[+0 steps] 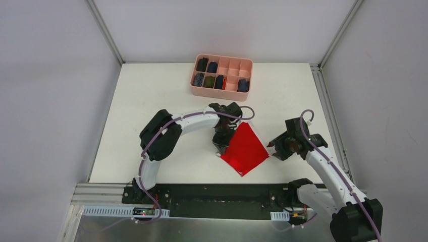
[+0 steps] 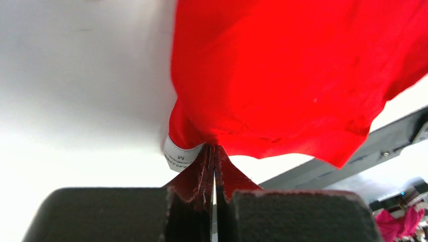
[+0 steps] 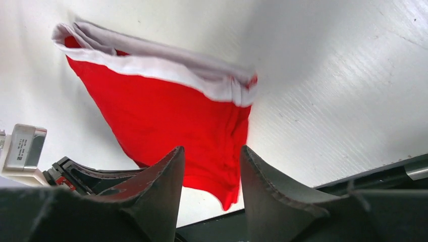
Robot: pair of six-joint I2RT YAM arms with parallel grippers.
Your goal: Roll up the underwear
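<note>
A red pair of underwear [image 1: 244,151] with a white waistband [image 3: 161,65] lies spread on the white table. My left gripper is shut at the underwear's corner beside the pale size tag, with red fabric pinched between its tips. My right gripper stands open to the right of the underwear in the top view; its wrist view shows the cloth below, between and beyond the fingertips.
A pink divided box [image 1: 222,93] at the back holds several dark rolled garments and a red one, with some empty compartments. The table's left side [image 1: 126,116] is clear. The front edge is close to the underwear.
</note>
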